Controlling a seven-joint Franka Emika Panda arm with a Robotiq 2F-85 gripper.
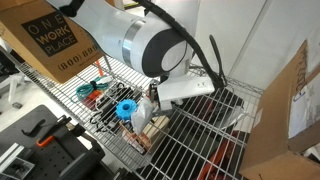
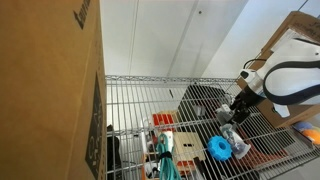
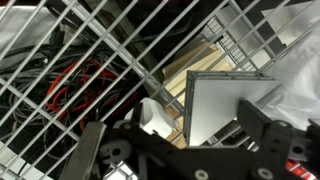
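My gripper stands open over the wire shelf, its dark fingers apart at the bottom of the wrist view. A light-grey, flat-faced block with a dark edge shows between and beyond the fingers, close to the right one. Beside it is a small white object. In the second exterior view the gripper hangs by a crumpled grey-white item; the arm partly hides what lies under it. A blue ring lies to the left of the gripper in the first exterior view.
Black and red cables lie below the wires of the shelf. A cardboard box stands on the right and another at upper left. A teal cord lies near the blue ring. Right-hand shelf wires are largely bare.
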